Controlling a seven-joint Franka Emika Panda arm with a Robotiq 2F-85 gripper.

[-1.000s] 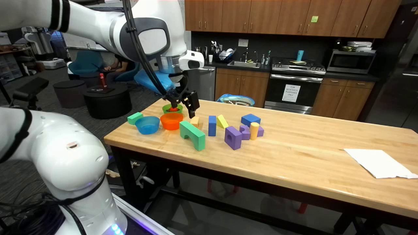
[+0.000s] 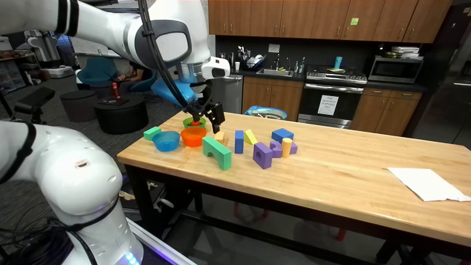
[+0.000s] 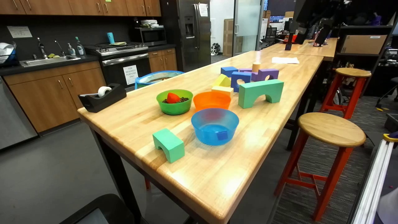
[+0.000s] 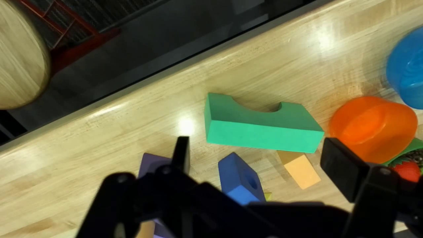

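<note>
With its fingers spread wide, my gripper is open above the table and holds nothing. Below it in the wrist view stand a long green arch block [image 4: 265, 137], a blue block with a hole [image 4: 242, 178] and a small tan block [image 4: 303, 171]. A purple block [image 4: 152, 163] is partly covered by the left finger. An orange bowl [image 2: 193, 137] sits between a blue bowl [image 2: 166, 141] and a green bowl [image 3: 174, 107]; the green one holds a red strawberry-like piece [image 3: 173, 98] and small dark bits. A smaller green arch block [image 3: 168, 145] lies near the table's end.
Beyond the arch, several purple, blue and yellow blocks are clustered with a tan cylinder [image 2: 286, 147]. A white sheet [image 2: 428, 183] lies toward the right end, with bare tabletop before it. A black tape dispenser [image 3: 103, 97] stands at the table's edge.
</note>
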